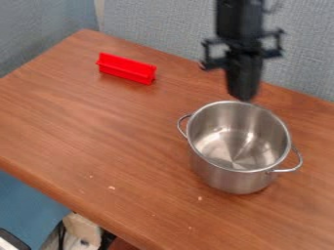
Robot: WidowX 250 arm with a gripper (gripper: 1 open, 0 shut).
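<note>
My gripper (243,78), black and blurred by motion, hangs in the upper right of the camera view, above the back rim of a steel pot (228,165) with two side handles. It looks shut, with nothing visible between its fingers. A red block (127,67) lies on the wooden table at the back left, well apart from the pot.
The wooden table (98,142) is otherwise clear across its left and middle. Grey padded walls stand behind it and at the left. Some equipment shows below the table's edge at the bottom left.
</note>
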